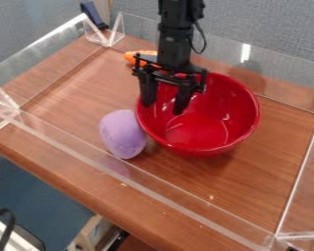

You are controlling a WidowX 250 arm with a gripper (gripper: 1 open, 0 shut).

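Observation:
My black gripper (165, 98) hangs from above over the left rear of a glossy red bowl (212, 127), its two fingers pointing down at and inside the back-left rim. Whether anything is between them is hard to tell. A purple oval object (122, 133), like an eggplant, lies on the wooden table just left of the bowl. An orange carrot-like object (136, 57) lies at the back, partly hidden behind the arm.
Clear plastic walls surround the wooden table (68, 88). The table is bare at the left and to the right front of the bowl. A dark blue object stands at the back left corner, outside the walls.

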